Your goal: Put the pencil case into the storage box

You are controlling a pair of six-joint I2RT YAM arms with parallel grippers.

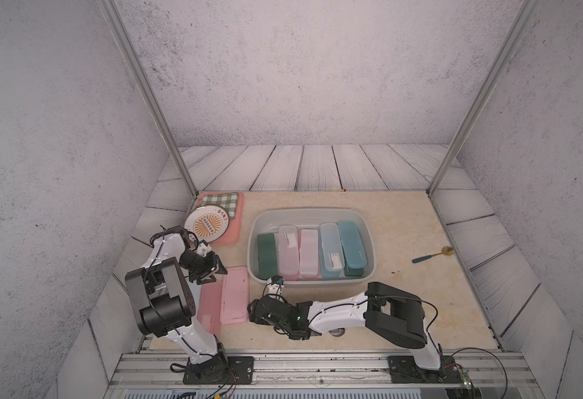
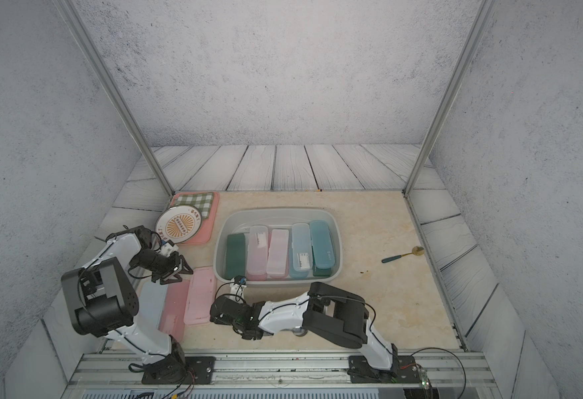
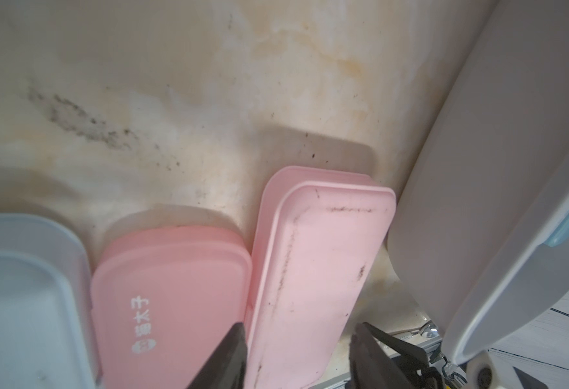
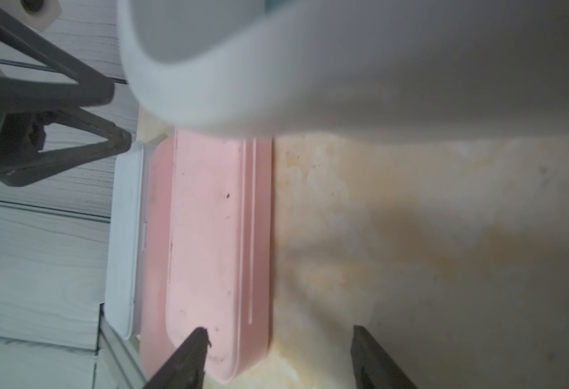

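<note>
Three pencil cases lie side by side left of the storage box (image 1: 311,282): a light pink one (image 1: 235,296) nearest the box, a darker pink one (image 1: 209,307), and a pale blue one (image 2: 152,302) outermost. Inside the box stand a dark green case (image 1: 266,256), two pink and two blue cases. My left gripper is part open above the light pink case, its fingers apart on either side of that case in the left wrist view, nothing held. Low beside the box's front, my right gripper is part open with bare table between its fingers; the light pink case (image 4: 206,240) is to its left.
A white plate (image 1: 206,223) and checked cloth (image 1: 219,202) lie on a pink tray (image 1: 233,229) at the back left. A spoon with a blue handle (image 1: 423,258) rests at the right. Table right of the box is mostly free.
</note>
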